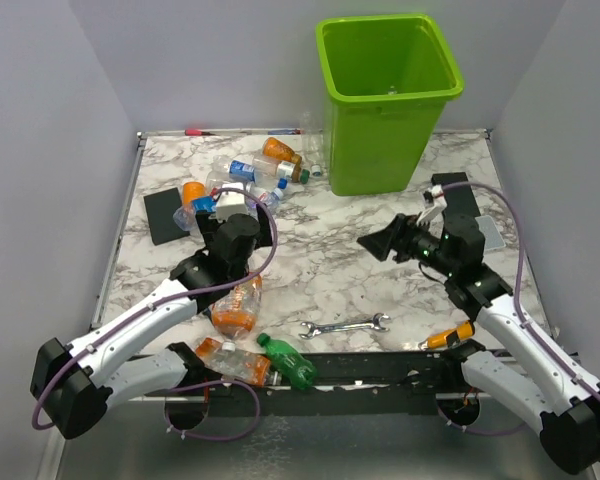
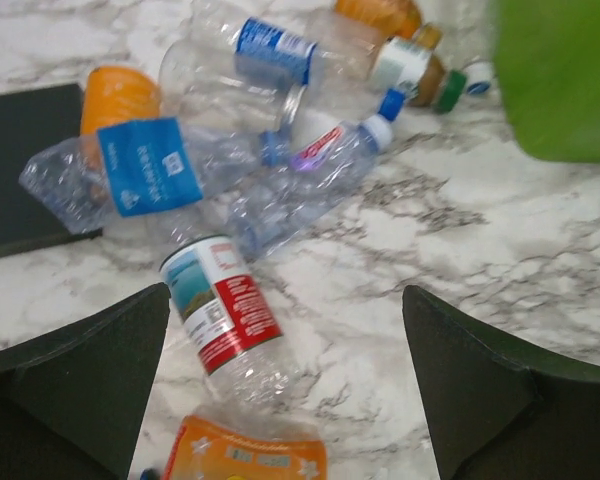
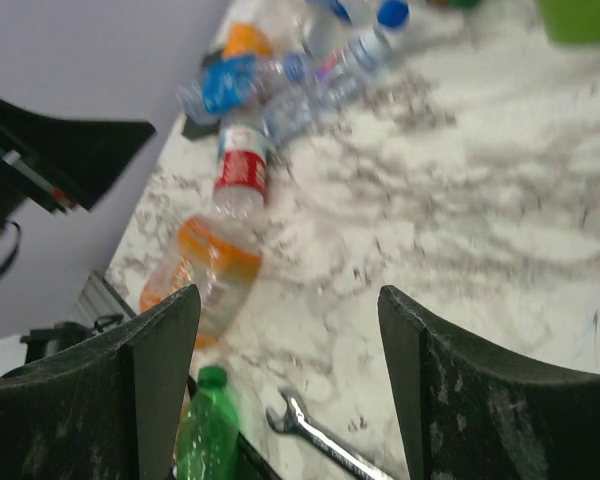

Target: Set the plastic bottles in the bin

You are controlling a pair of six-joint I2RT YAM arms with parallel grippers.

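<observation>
My left gripper (image 1: 235, 228) is open above the pile of bottles; below it lie a red-and-white labelled bottle (image 2: 222, 310), a blue-labelled bottle (image 2: 150, 165), a clear bottle (image 2: 310, 180) and orange bottles (image 2: 120, 95). Near the front edge lie a green bottle (image 1: 288, 362), orange-labelled bottles (image 1: 230, 365) and an orange-handled tool (image 1: 450, 335). My right gripper (image 1: 380, 245) hangs open over the clear middle of the table, nothing between its fingers. The green bin (image 1: 380, 140) stands at the back right.
A wrench (image 1: 345, 326) lies at the front middle. Dark flat pads (image 1: 165, 215) lie at left and right. The middle of the marble table (image 1: 320, 270) is largely free, with walls around it.
</observation>
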